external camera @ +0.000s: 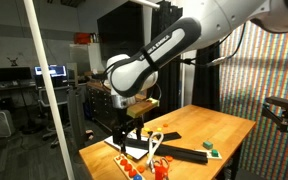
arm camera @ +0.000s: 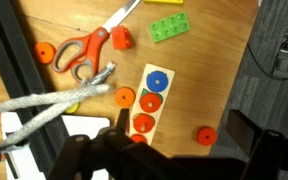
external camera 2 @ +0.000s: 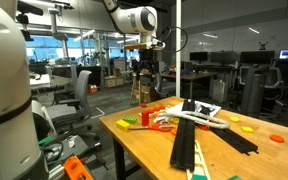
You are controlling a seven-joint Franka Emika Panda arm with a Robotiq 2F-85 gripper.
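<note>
My gripper stands open above the table, its dark fingers wide apart with nothing between them. Below it in the wrist view, a pale strip (arm camera: 158, 90) carries one blue disc (arm camera: 157, 82) and several red ones, its lower end near the left finger. An orange disc (arm camera: 125, 97) lies just left of the strip. On the right, close to the other finger, sits a lone red disc (arm camera: 206, 135). From the side, the gripper (external camera: 127, 128) hangs over the table's left part, behind the strip (external camera: 128, 168).
Orange-handled scissors (arm camera: 62, 57), a red brick (arm camera: 121, 38) and a green brick (arm camera: 169, 27) lie nearby. Left of them are grey rope (arm camera: 44, 101) and a long black bar (arm camera: 24, 70). The table's far right (external camera: 224, 123) is mostly clear.
</note>
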